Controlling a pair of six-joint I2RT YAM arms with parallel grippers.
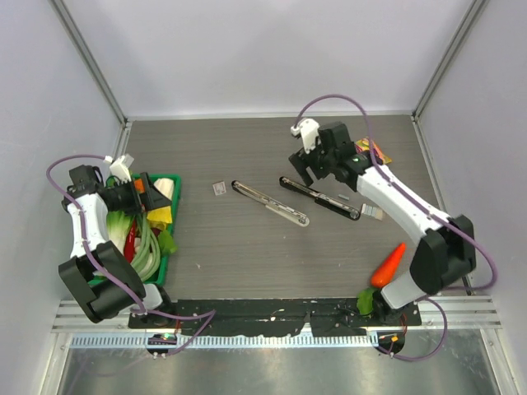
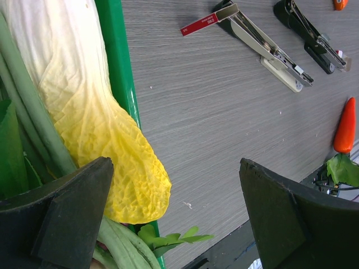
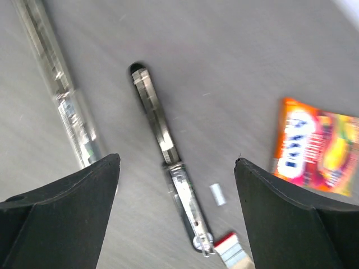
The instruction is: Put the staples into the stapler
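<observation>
Two staplers lie unfolded on the table: a white-based one (image 1: 270, 203) at centre and a black one (image 1: 319, 197) to its right, both with metal channels. Motion blur hides whether staples sit in those channels. A small silvery staple strip (image 3: 217, 194) lies beside the black stapler, near a red-and-white staple box (image 3: 233, 250). Another small box (image 1: 219, 188), red-sided in the left wrist view, lies left of the white-based stapler. My right gripper (image 1: 307, 168) hovers open above the black stapler's far end, empty. Over the vegetable basket, my left gripper (image 1: 148, 194) is open.
A green basket (image 1: 178, 188) full of vegetables stands at the left. A snack bag (image 3: 317, 148) lies at the far right, partly behind my right arm in the top view. A carrot (image 1: 389, 265) lies at the near right. The table's near middle is clear.
</observation>
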